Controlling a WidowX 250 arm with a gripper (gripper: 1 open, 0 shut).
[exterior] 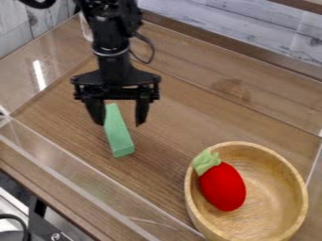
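Note:
My black gripper (116,110) hangs over the upper left of the wooden table, open, its two fingers either side of the top end of a green oblong block (120,137). Whether it touches the block cannot be told. At the lower right a red strawberry-like object (221,187) with a pale green top lies in a wooden bowl (280,215).
The table (227,94) is bare to the right of the arm and above the bowl. A pale wall borders it at the back, and a dark cable shows at the bottom left corner.

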